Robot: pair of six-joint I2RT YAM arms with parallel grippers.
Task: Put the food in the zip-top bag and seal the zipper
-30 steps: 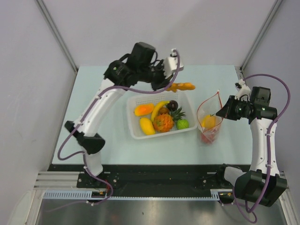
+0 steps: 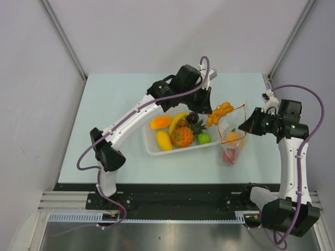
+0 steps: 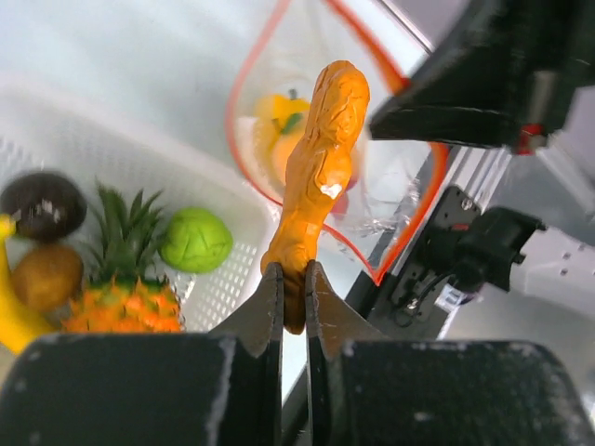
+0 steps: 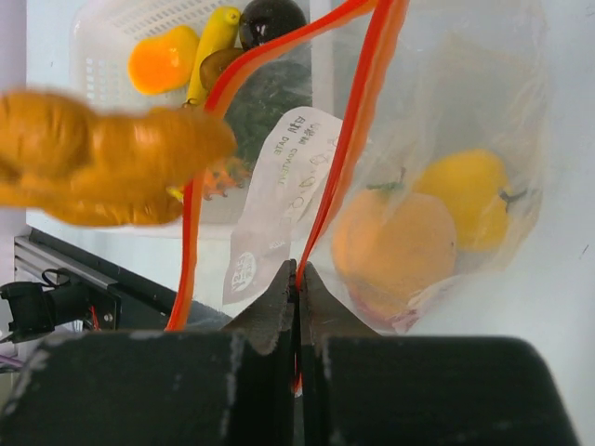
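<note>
The clear zip bag [image 2: 233,151] with red-orange zipper stands right of the basket; orange and yellow food shows inside it [image 4: 395,242]. My left gripper is shut on a lumpy orange food piece [image 3: 321,149], which hangs over the bag's opening at its left side in the top view. My right gripper is shut at the bag's rim, with the zipper edge between its fingertips.
A white basket [image 2: 157,149] holds mango, banana, pineapple, a green fruit [image 3: 195,240], a dark fruit and others. The table [image 2: 89,110] is clear at the left; its front edge lies below.
My left gripper carried the orange piece rightward to the bag, and has since pulled back a little up and left with it. The right arm looks still.
</note>
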